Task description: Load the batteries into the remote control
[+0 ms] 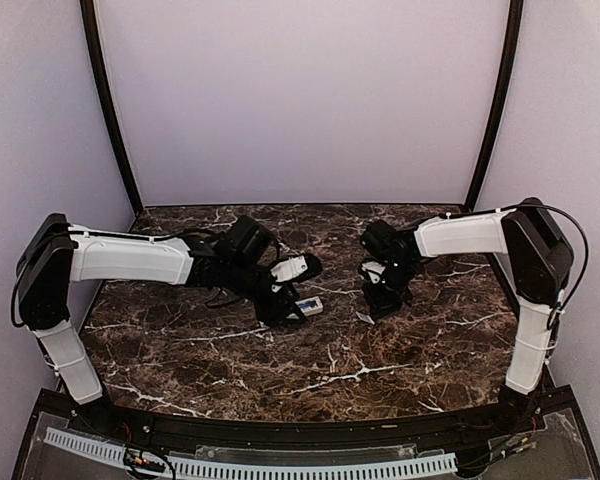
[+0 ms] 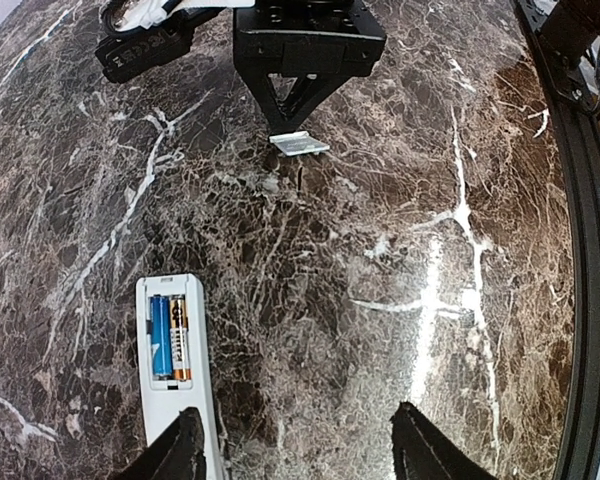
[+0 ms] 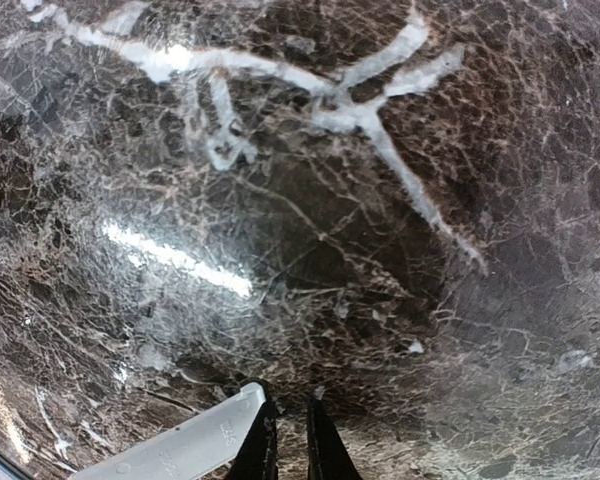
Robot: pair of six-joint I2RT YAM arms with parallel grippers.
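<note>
The white remote [image 2: 177, 430] lies on the table with a blue battery [image 2: 161, 336] and a gold-brown battery [image 2: 179, 340] side by side in its compartment. My left gripper is above it, fingers apart and empty. A flat white piece [image 3: 170, 450], likely the cover, lies apart from the remote. My right gripper is at that piece's end, with a narrow gap between its fingers; in the left wrist view its tips touch or nearly touch the piece.
The dark marble table [image 1: 280, 370] is clear around both items. Its front edge carries a dark rail [image 1: 310, 430], and walls stand at the back and sides.
</note>
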